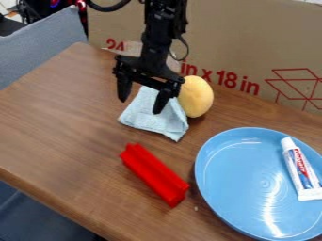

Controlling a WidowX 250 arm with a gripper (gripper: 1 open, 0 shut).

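My black gripper (139, 94) hangs above a light blue folded cloth (152, 120) at the upper middle of the table, its fingers apart. A yellow oval object (197, 96) lies just right of the cloth, behind the gripper. A red elongated item (154, 173) rests in the lower middle of the table. On the right, a blue plate (235, 188) holds a white Crest toothpaste tube (300, 170).
A cardboard box (258, 56) stands along the back edge of the wooden table (56, 127). The left part of the table is bare. A grey padded surface (38, 52) lies beyond the left edge.
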